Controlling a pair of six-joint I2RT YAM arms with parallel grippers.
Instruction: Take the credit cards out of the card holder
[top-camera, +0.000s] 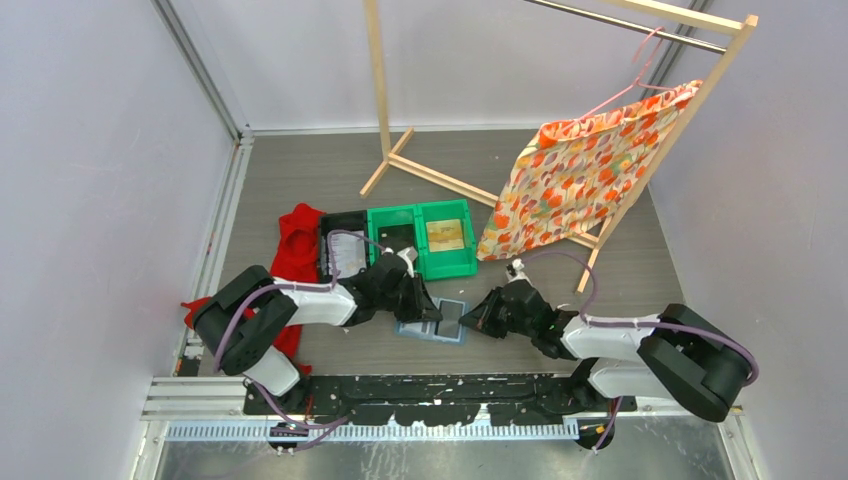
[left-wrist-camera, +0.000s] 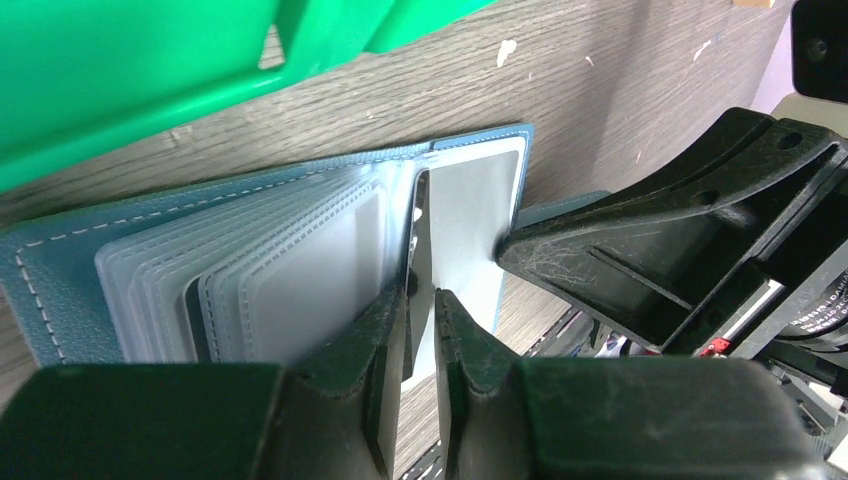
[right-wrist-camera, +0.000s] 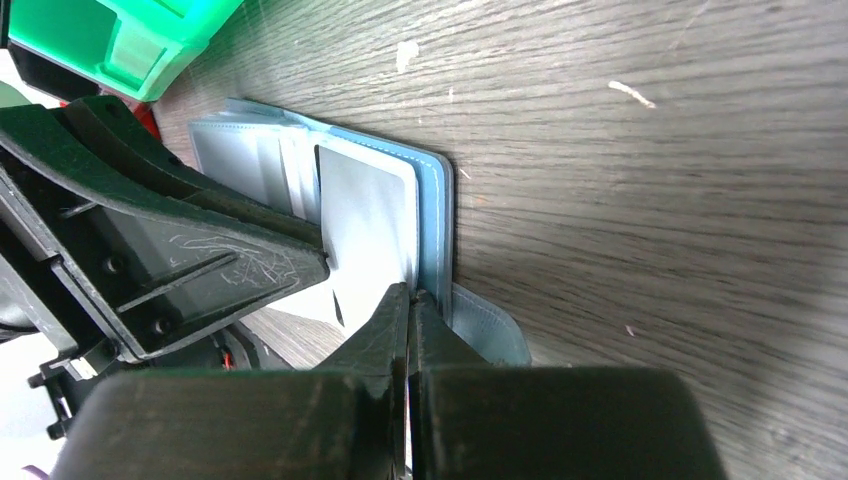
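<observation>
An opened blue card holder (top-camera: 433, 337) with clear plastic sleeves lies on the table between my two arms. In the left wrist view, a dark card (left-wrist-camera: 421, 245) shows its edge at the opening of the right-hand sleeve (left-wrist-camera: 478, 190). Over that edge my left gripper is part open, its fingertips on either side of the card's line; contact is unclear. My right gripper is shut on the outer edge of the card holder (right-wrist-camera: 430, 200), pinching its thin border. The card's lower part is hidden by the left fingers.
Just behind the holder stands a green divided box (top-camera: 447, 262), with a black tray (top-camera: 345, 218) left of it. Red cloth (top-camera: 297, 250) lies at far left. A patterned cloth (top-camera: 590, 170) hangs from a wooden rack at back right.
</observation>
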